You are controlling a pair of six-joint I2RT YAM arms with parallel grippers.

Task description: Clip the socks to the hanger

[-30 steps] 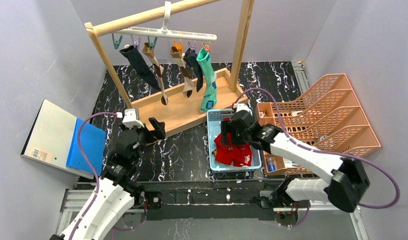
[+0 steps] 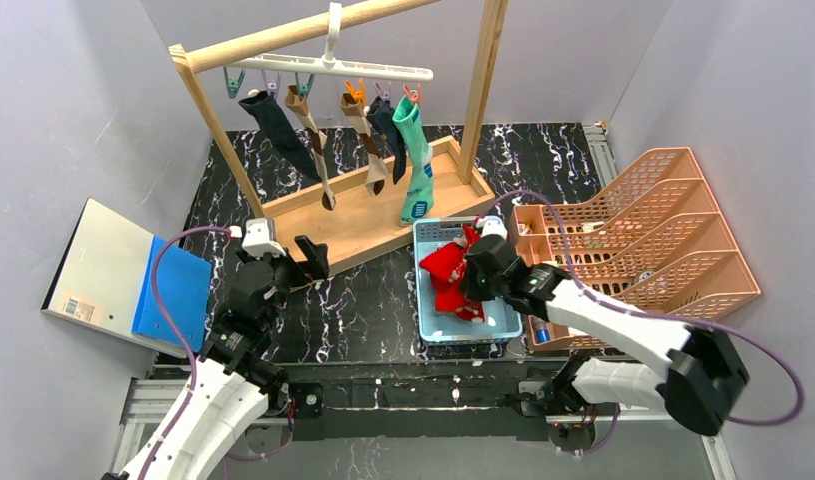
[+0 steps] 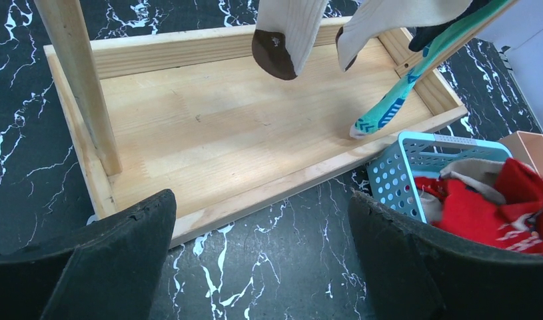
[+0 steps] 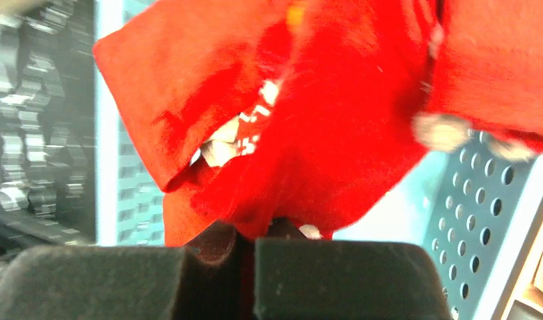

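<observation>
Several socks, dark, white-brown and a teal one (image 2: 417, 160), hang from clips on the white hanger (image 2: 333, 67) under the wooden rack. My right gripper (image 2: 473, 275) is over the blue basket (image 2: 428, 320), shut on a red sock (image 4: 322, 133); more red cloth and some white-grey fabric are with it, partly blurred. My left gripper stands open beside the wooden tray (image 3: 222, 120), with nothing between its fingers, facing the basket and the hanging socks.
An orange tiered organizer (image 2: 643, 230) sits right of the basket. A blue-and-white board (image 2: 133, 280) leans at the left. Bare dark marble (image 2: 368, 320) lies between the left arm and the basket.
My right gripper dipped into the basket and has risen with red sock fabric bunched up beneath it. The left arm and hanging socks have not moved.
</observation>
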